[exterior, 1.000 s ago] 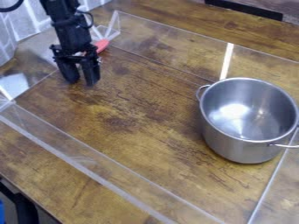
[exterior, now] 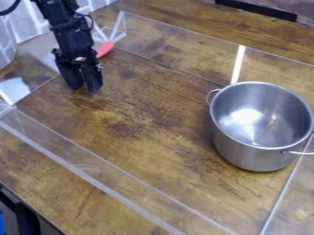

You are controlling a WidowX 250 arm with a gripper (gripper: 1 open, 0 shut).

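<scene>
My black arm reaches in from the top left, with the gripper (exterior: 81,79) low over the left part of the wooden table. Behind it, just to the right, lies a red object (exterior: 106,47), partly hidden by the arm. Whether anything is between the dark fingers, and how far apart they stand, is hard to tell. A large steel pot (exterior: 255,124) with two wire handles stands on the right, well apart from the gripper.
Clear plastic strips border the wooden work surface (exterior: 147,147). Something clear and shiny lines the left edge behind the arm. The middle of the table is free.
The gripper has shifted very slightly over the last second. The pot and the red object show no visible movement.
</scene>
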